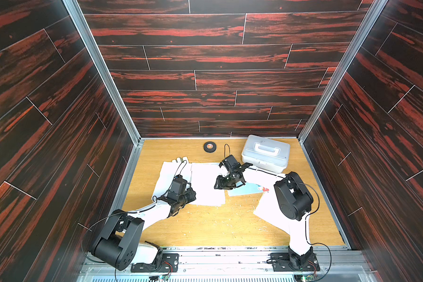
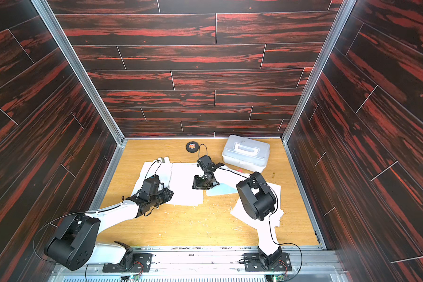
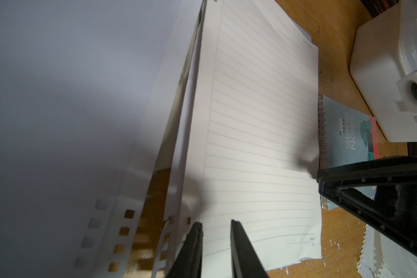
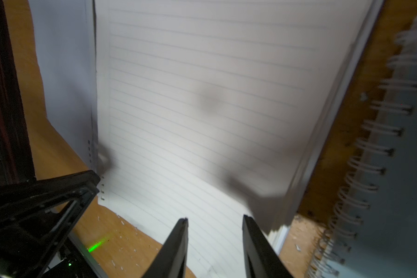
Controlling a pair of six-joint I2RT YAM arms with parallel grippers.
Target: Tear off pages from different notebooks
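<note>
An open notebook lies on the table, its lined right page (image 3: pixel 259 134) facing up and its blank left leaf (image 3: pixel 78 115) tilted up beside the punched binding edge. At the near end of that binding my left gripper is shut on the notebook, fingers a little apart around its edge; how deep the grip goes is hidden. Over the right side of the lined page, my right gripper is part open, with the page below it and nothing clearly held. A blue spiral steno notebook (image 3: pixel 347 134) lies shut just to the right.
A grey-white box (image 1: pixel 266 152) stands at the back right, close to the right arm. A black tape roll (image 1: pixel 210 147) sits behind the notebook. Loose torn sheets (image 1: pixel 272 211) lie at right; paper scraps dot the clear front table (image 1: pixel 211 228).
</note>
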